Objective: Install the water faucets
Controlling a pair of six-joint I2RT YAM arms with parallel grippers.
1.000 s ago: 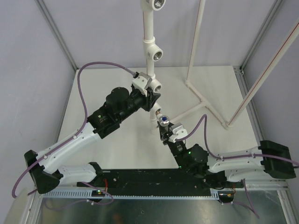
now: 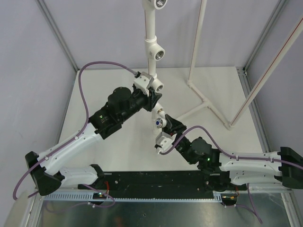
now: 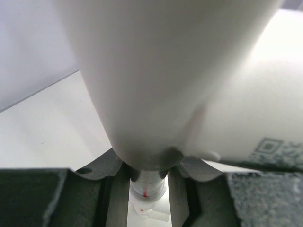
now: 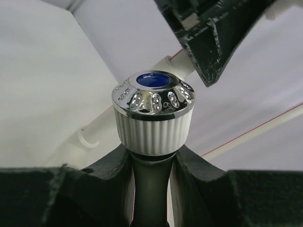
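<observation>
A white pipe (image 2: 150, 26) with several side sockets stands upright in the middle of the top view. My left gripper (image 2: 154, 98) is shut on it, just below a tee; the left wrist view shows the dark fingers (image 3: 116, 191) closed around a narrow section under a wide white fitting. The faucet (image 2: 161, 123), with a ribbed white knob, chrome top and blue cap, points outward from the lowest socket (image 2: 157, 109). Clamped just behind the knob (image 4: 154, 127) is my right gripper. How far the faucet's threaded end sits in the socket is hidden.
A thin white pipe frame (image 2: 203, 101) rests on the board to the right, its posts rising toward the top. The white board (image 2: 104, 151) is bare at left. Both grippers work close together; part of the left gripper overhangs the knob in the right wrist view.
My right gripper has swung round at the wrist, its body turning below the faucet. The knob has shifted slightly left and down. The left arm is practically still.
</observation>
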